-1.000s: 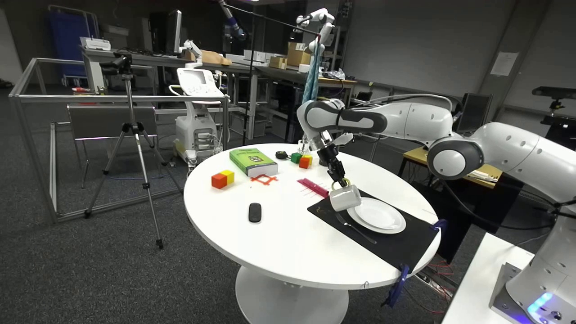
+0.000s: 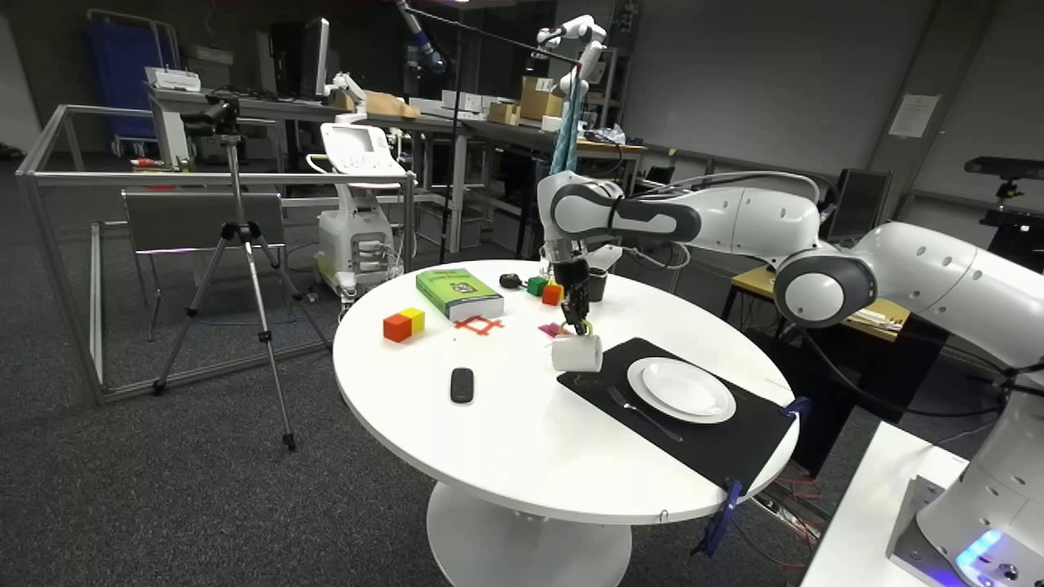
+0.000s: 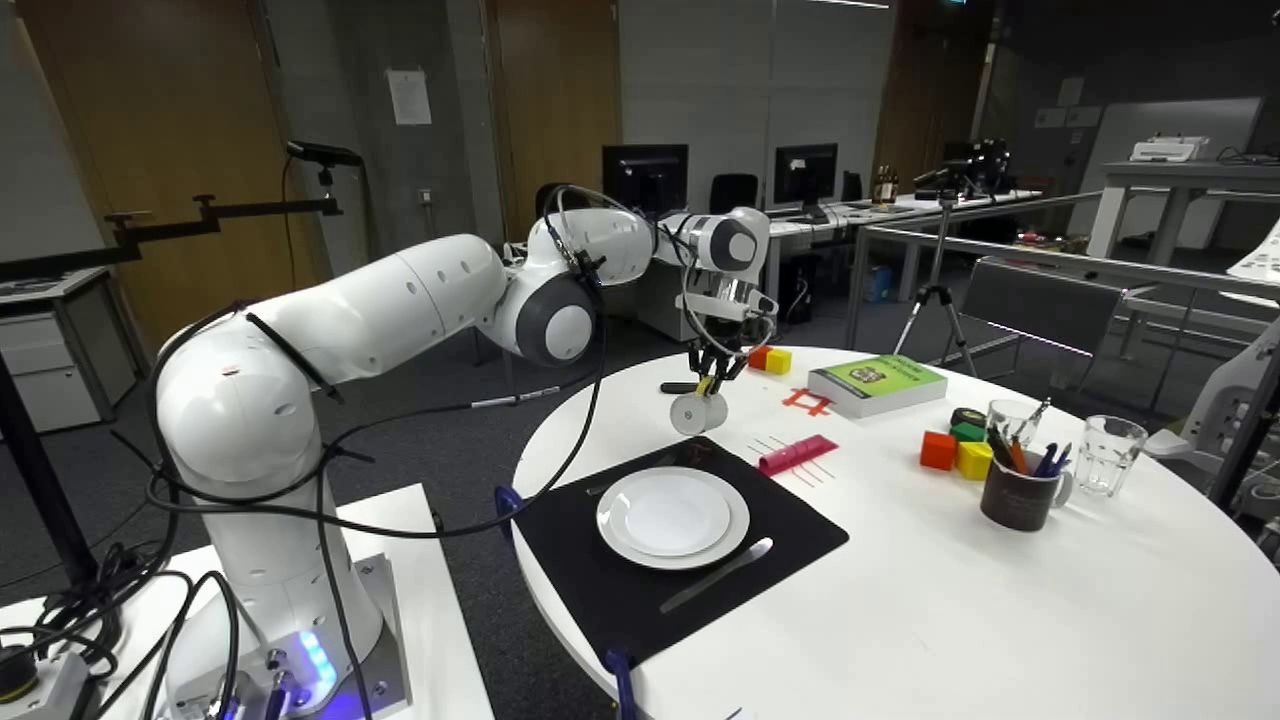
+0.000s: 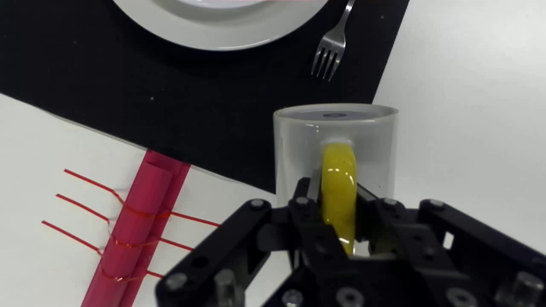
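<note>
A white mug (image 2: 577, 353) lies on its side in the air, held by its yellow handle (image 4: 339, 189). My gripper is shut on that handle, with a black finger on either side of it. In exterior view 2 the mug (image 3: 698, 414) hangs beneath the gripper (image 3: 715, 374), its round end facing that camera. It is near the corner of the black placemat (image 2: 719, 436), on the side away from the robot's base; I cannot tell its exact height over the table. Stacked white plates (image 2: 682, 388) rest on the mat.
A fork (image 4: 331, 48) lies beside the plates, a knife (image 3: 717, 575) on their other side. Near the mat is a pink roll with red wires (image 3: 797, 455). Farther off stand a green book (image 2: 460, 293), blocks (image 2: 403, 324) and a pen-filled mug (image 3: 1020, 490). Table around the black remote (image 2: 462, 386) is clear.
My gripper has carried the mug from beside the plates toward the mat's corner, leftward in exterior view 1. The wrist has turned from slanted to nearly vertical, and the mug now lies more level.
</note>
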